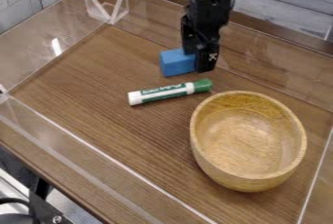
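Note:
The black gripper (198, 51) hangs from the top centre, its fingertips low at the right end of a blue block (174, 62); it looks open, and whether it touches the block is hard to tell. A green and white tube (164, 93) lies just in front of the block. A yellow bowl (248, 169) sits at the front right.
The wooden table (92, 130) is clear across the left and front left. Clear panels border it at the left, and a dark cable shows at the lower left corner.

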